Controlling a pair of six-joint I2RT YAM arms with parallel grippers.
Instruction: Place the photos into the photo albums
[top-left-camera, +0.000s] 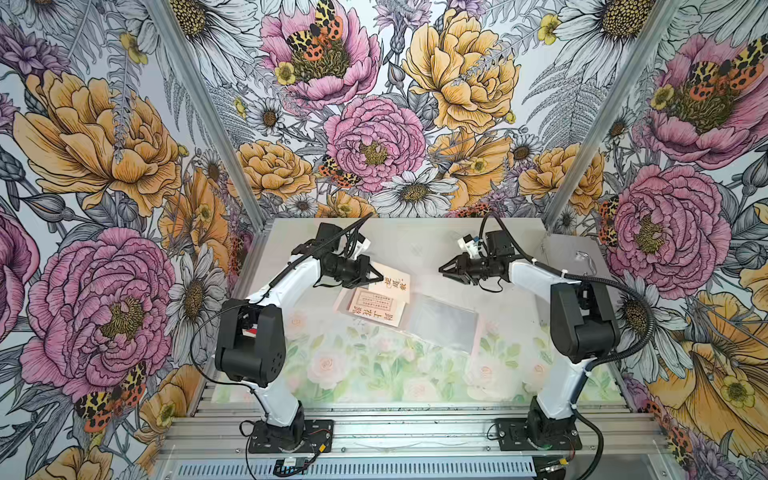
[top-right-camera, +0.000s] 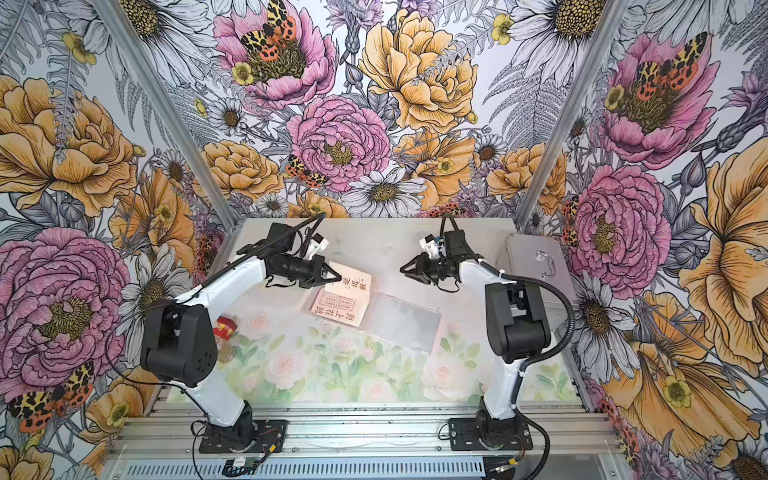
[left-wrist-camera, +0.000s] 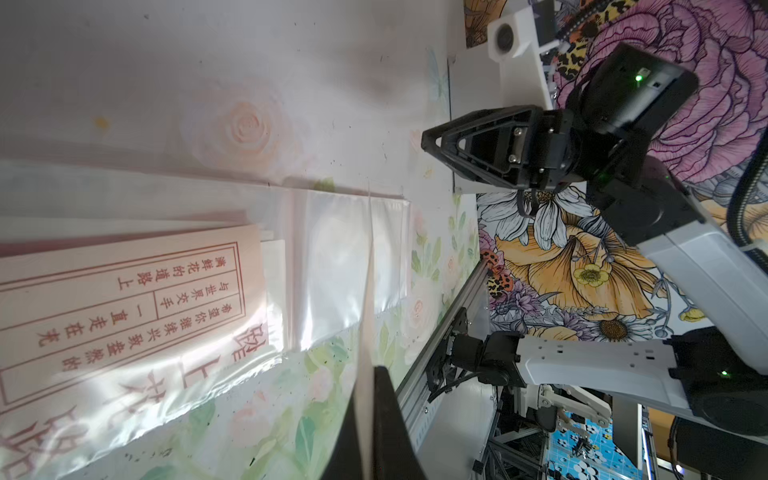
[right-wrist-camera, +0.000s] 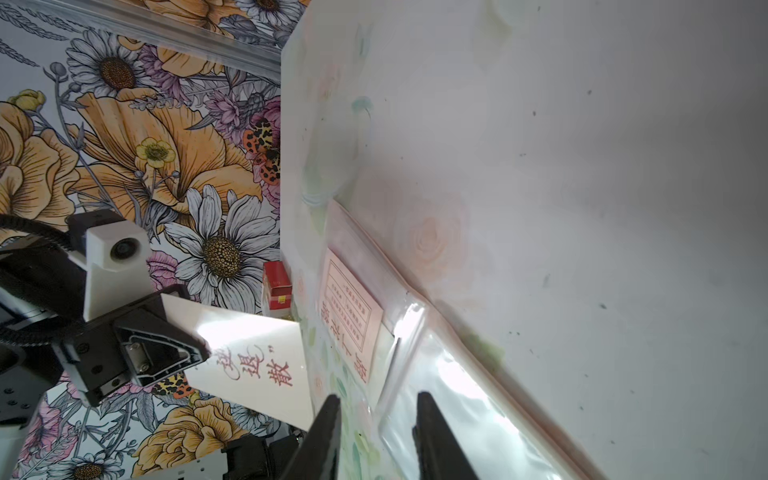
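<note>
My left gripper (top-left-camera: 376, 277) is shut on a cream photo card with red lettering, held above the album (top-right-camera: 400, 320) near its left part; the left wrist view shows the card edge-on. The album lies open with clear sleeves, another red-printed photo (left-wrist-camera: 128, 312) in its left sleeve and the right sleeve (right-wrist-camera: 456, 408) looking empty. My right gripper (top-left-camera: 444, 270) stands right of the held card, apart from it and above the table; its fingers look slightly apart in the right wrist view, with nothing between them.
A red package (top-right-camera: 224, 326) lies at the table's left, partly behind the left arm. A silver case (top-right-camera: 536, 264) stands at the right edge. The back of the table is clear.
</note>
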